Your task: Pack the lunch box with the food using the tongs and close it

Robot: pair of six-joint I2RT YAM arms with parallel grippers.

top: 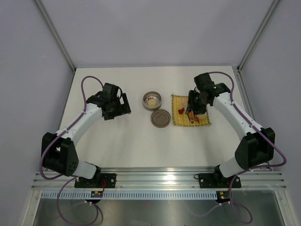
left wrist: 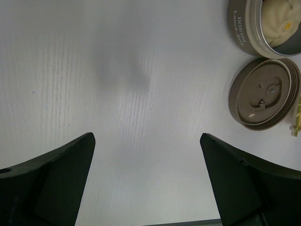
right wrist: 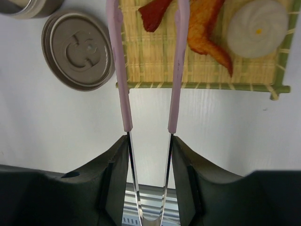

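A steel lunch box [top: 152, 101] with a cream bun inside stands left of a yellow bamboo mat [top: 178, 120]; its lid [top: 160, 118] lies in front of it. On the mat are a red drumstick-like piece [right wrist: 150, 14], an orange piece [right wrist: 207, 42] and a pale round bun [right wrist: 256, 30]. My right gripper [top: 190, 110] is over the mat, shut on pink-tipped tongs [right wrist: 174, 108], whose arms stand apart above the food. My left gripper [top: 120, 108] stands open and empty left of the box.
The white table [top: 141, 143] is otherwise clear in front of the box and mat and along the back. Metal rails [top: 146, 172] run along the front edge.
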